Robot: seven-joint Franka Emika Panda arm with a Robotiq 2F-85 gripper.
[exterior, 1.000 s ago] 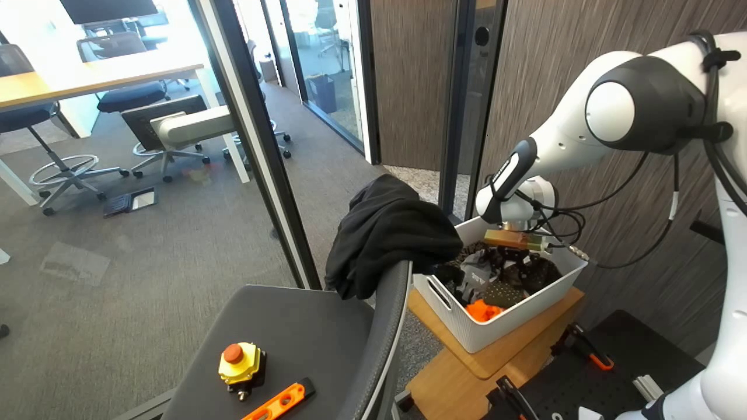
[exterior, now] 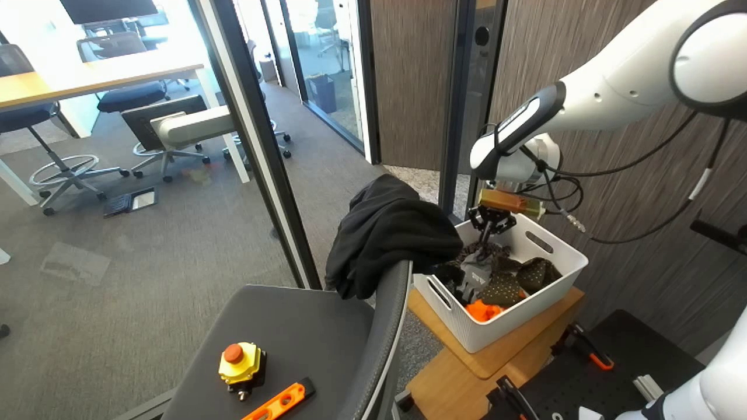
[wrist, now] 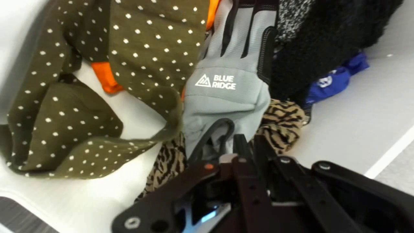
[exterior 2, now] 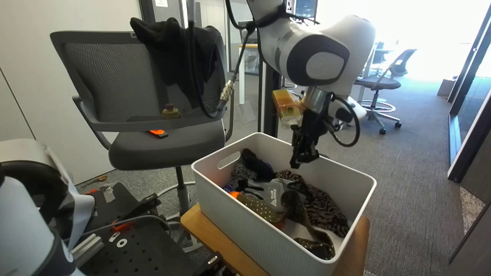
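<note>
A white bin (exterior 2: 276,243) holds a grey glove (wrist: 225,93) with a Blue Ridge logo, among bunched cloth. Olive cloth with white dots (wrist: 151,42) lies left of the glove in the wrist view, with animal-print fabric (wrist: 285,124) under its cuff. My gripper is over the cuff with its fingers close together. A black loop (wrist: 224,123) on the cuff runs near the fingers; whether any of it is between them is hidden. From the second exterior view, my gripper (exterior 2: 297,161) appears above the contents, with no cloth seen hanging from it.
The bin stands on a wooden stool (exterior: 462,350). Beside it is a chair (exterior: 301,329) draped with a black garment (exterior: 392,231). Black fuzzy cloth (wrist: 310,54) and a blue piece (wrist: 330,85) lie near one bin wall. A black perforated board (exterior: 602,371) is close to the stool.
The arm has risen. My gripper was down among the bin's cloth a second ago and is now higher, toward the bin's far side in the first exterior view.
</note>
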